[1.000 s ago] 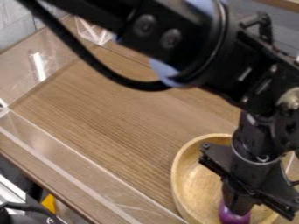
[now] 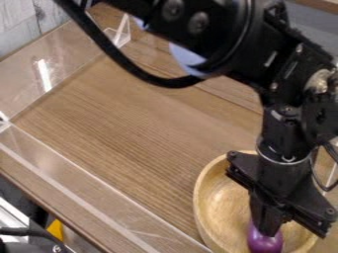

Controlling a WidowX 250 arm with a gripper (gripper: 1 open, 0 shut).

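My black gripper [image 2: 271, 206] hangs low over a light wooden bowl [image 2: 215, 193] at the lower right, its fingers reaching down into the bowl. A purple object [image 2: 264, 243] lies in the bowl at the fingertips, partly hidden by the gripper. The fingers look close together; whether anything sits between them is hidden.
The bare wooden surface [image 2: 113, 128] left of the bowl is clear. A clear plastic rim [image 2: 46, 163] runs along its left edge, with cables and a yellow part [image 2: 55, 229] beyond at lower left.
The gripper has shifted slightly left and its wrist stands a little more upright. The bowl and purple object look in about the same place.
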